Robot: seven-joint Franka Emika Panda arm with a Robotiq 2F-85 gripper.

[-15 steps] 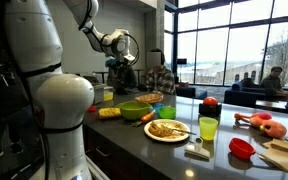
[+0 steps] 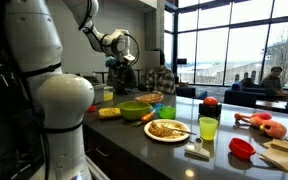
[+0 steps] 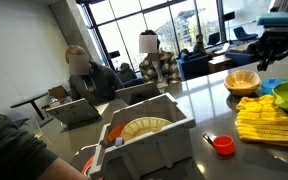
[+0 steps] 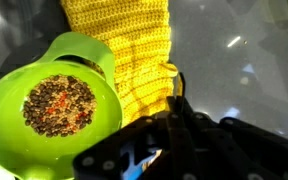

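Observation:
My gripper [image 2: 129, 61] hangs well above the far-left part of the table. In exterior view 2 it enters at the upper right, over the table and apart from the yellow cloth [image 3: 263, 120] below. From the wrist, the gripper looks shut, its dark fingers drawn together near the edge of the yellow cloth [image 4: 124, 45]. Whatever lies between the fingertips cannot be made out. A green bowl [image 4: 49, 140] with dark grains and red bits stands beside the cloth on the left.
A food plate [image 2: 162, 134], a yellow-green cup [image 2: 208, 129] and a red bowl [image 2: 241, 149] occupy the near table. In exterior view 2, a grey bin [image 3: 174, 151] holds dishes, with a small red cup [image 3: 224, 146] to its right. A woven basket [image 3: 241, 82] sits behind the cloth.

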